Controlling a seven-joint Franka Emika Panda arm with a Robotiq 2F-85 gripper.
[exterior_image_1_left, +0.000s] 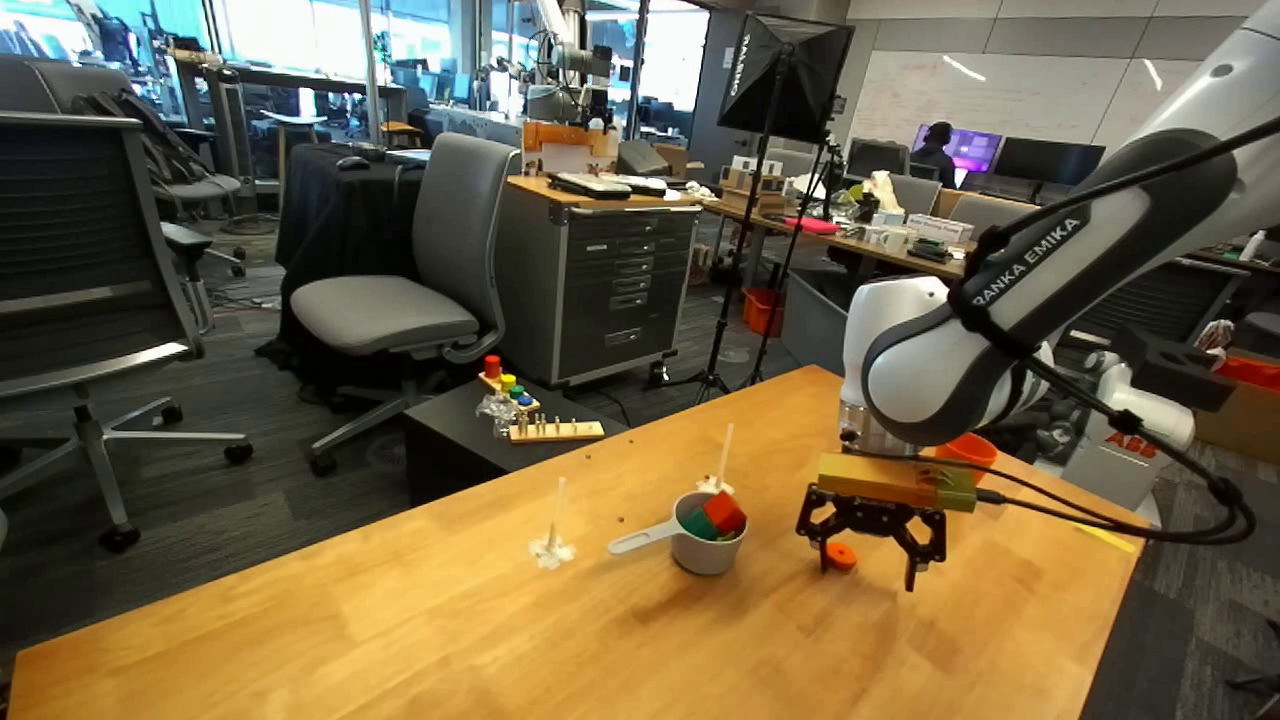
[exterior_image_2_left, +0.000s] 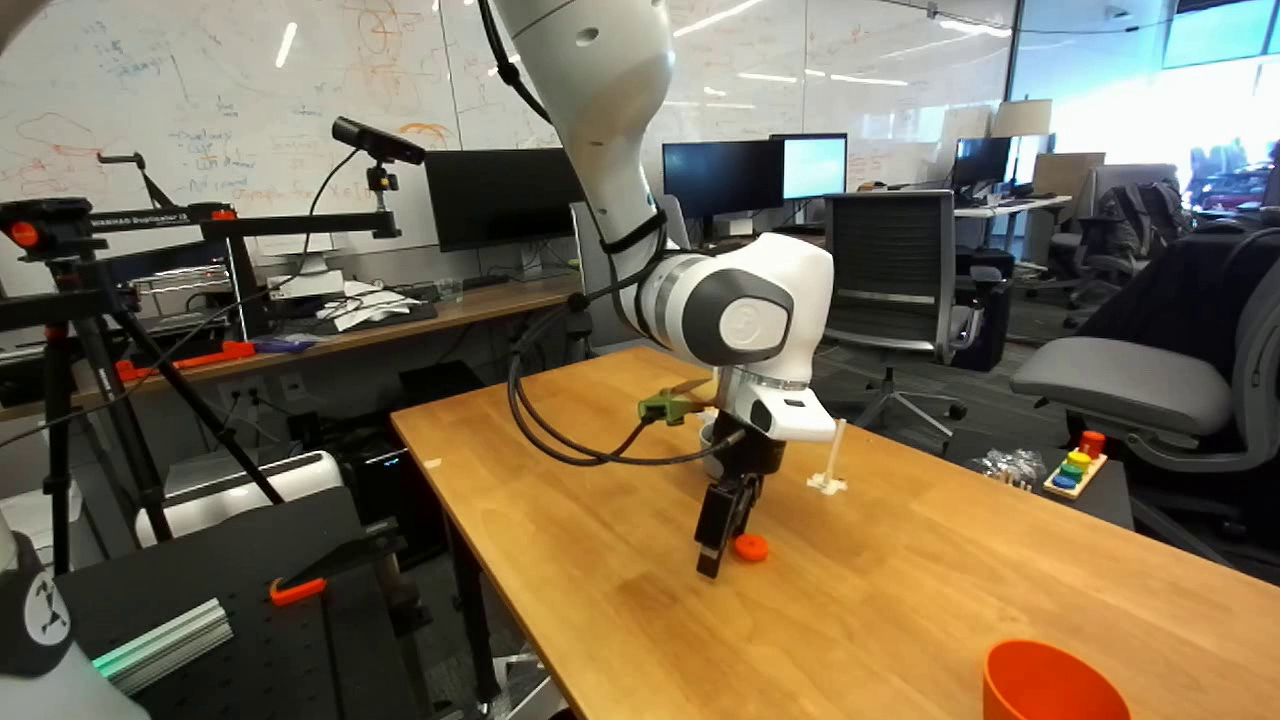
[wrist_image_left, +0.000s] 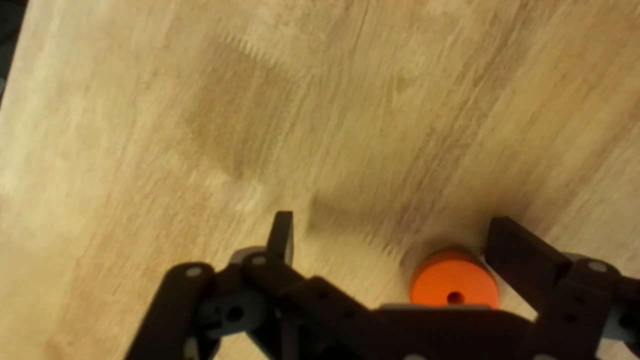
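Note:
A small orange disc (wrist_image_left: 447, 279) with a hole lies flat on the wooden table; exterior view 1 also shows the orange disc (exterior_image_1_left: 841, 556). My gripper (exterior_image_1_left: 867, 576) points down low over it, fingers wide apart and nothing clasped. In the wrist view the disc sits close beside the right finger (wrist_image_left: 519, 255), far from the left one; whether they touch is unclear. A grey measuring cup (exterior_image_1_left: 708, 554) holds a red block (exterior_image_1_left: 725, 514) and a green block (exterior_image_1_left: 698, 523).
Two thin white pegs on bases, one left of the cup (exterior_image_1_left: 553, 550) and one behind it (exterior_image_1_left: 720, 462), rise from the table. An orange cup (exterior_image_2_left: 1056, 684) stands on the table (exterior_image_1_left: 360, 624). The table's left part is bare.

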